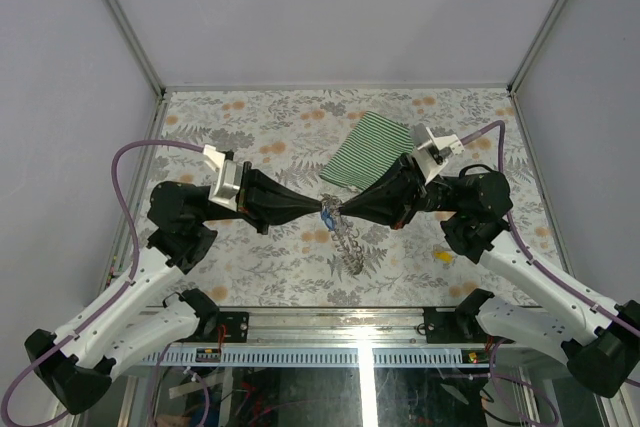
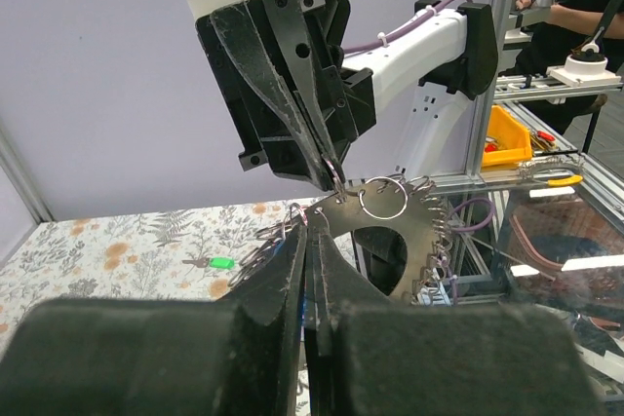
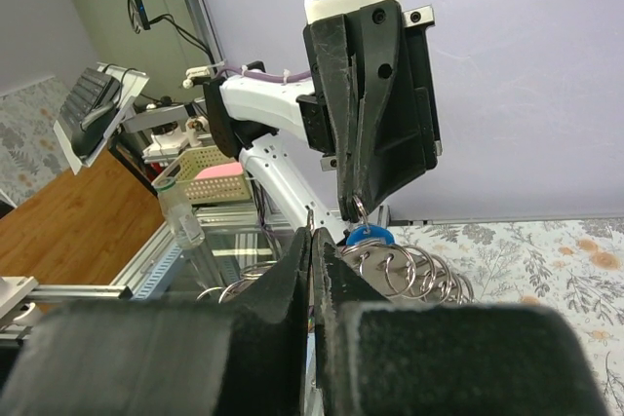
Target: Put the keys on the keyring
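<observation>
Above the middle of the table, my two grippers meet almost tip to tip. My left gripper [image 1: 321, 207] is shut; in the right wrist view a thin ring stands at its fingertips, with a blue key [image 3: 370, 234] hanging just below. My right gripper [image 1: 341, 210] is shut on a thin wire part of the keyring. A metal plate [image 2: 414, 226] with rings along its edge hangs beside it in the left wrist view. One larger ring [image 2: 383, 199] stands out near the right fingertips. Whether the key's ring is threaded on the keyring I cannot tell.
A green striped cloth [image 1: 370, 149] lies behind the grippers. On the patterned tabletop [image 1: 270, 277] are a small yellow item [image 1: 443, 256] to the right and, in the left wrist view, a green-headed key [image 2: 221, 263]. The front table is clear.
</observation>
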